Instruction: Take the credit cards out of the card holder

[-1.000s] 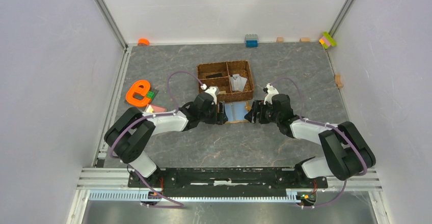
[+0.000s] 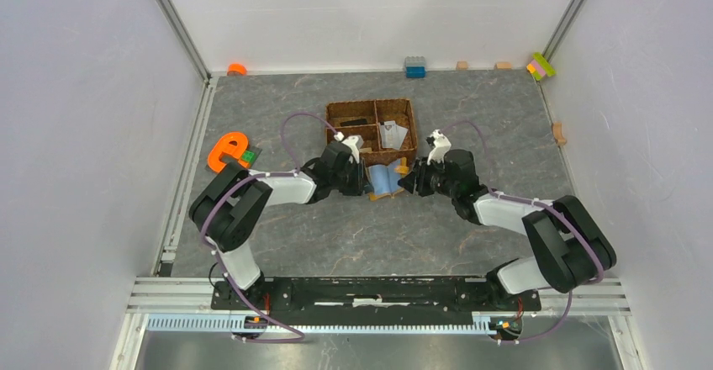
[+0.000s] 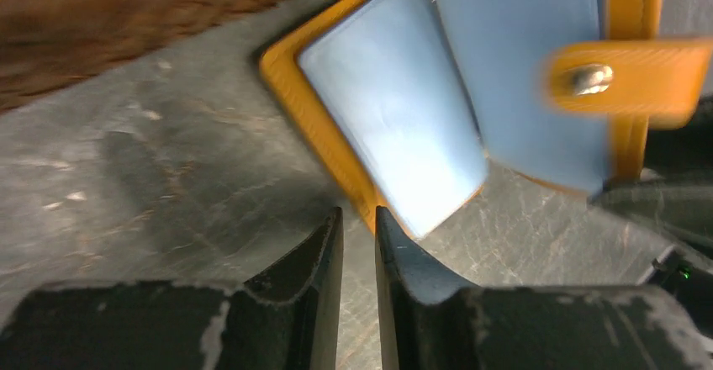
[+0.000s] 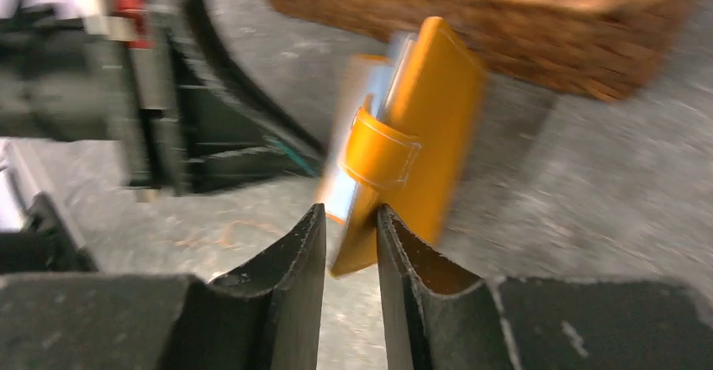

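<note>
An open orange card holder [image 2: 384, 181] with pale blue card pockets [image 3: 391, 105] lies on the grey table, just in front of a wicker basket. My left gripper is shut at the holder's near end in the left wrist view; whether it pinches the edge is hard to see. On the other side, my right gripper is shut on the card holder, whose orange cover [image 4: 437, 143] is raised, with its strap tab showing.
The divided wicker basket [image 2: 372, 103] holds papers and dark items. An orange plastic shape [image 2: 223, 146] lies at the left; small blocks line the back and right edges. The front table is clear.
Both grippers have closed in on the holder. Its right half has lifted and tilted upward with my right gripper since the earlier top view.
</note>
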